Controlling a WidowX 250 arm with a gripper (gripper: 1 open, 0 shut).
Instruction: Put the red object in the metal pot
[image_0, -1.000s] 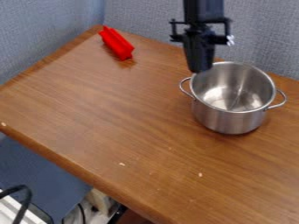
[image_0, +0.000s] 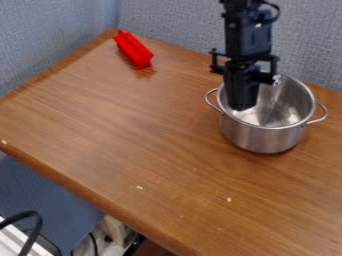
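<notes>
The red object (image_0: 132, 49), a small elongated piece, lies on the table at the far left near the back edge. A shiny metal pot (image_0: 265, 138) with two wire side handles stands at the right of the table. My black gripper (image_0: 243, 100) points down over the pot, its tip reaching into the mouth at the left part of the opening. The gripper's fingers are dark and blend together, so whether they are apart cannot be told. Part of the pot's inside is hidden behind it.
The wooden table (image_0: 120, 130) is clear between the red object and the pot, and across the front. Grey-blue panels rise behind the table and on the left. Black cables (image_0: 27, 218) lie off the table at lower left.
The arm has moved right and down from above the pot's left rim, so the gripper now dips into the pot's mouth. Pot and red object have not moved.
</notes>
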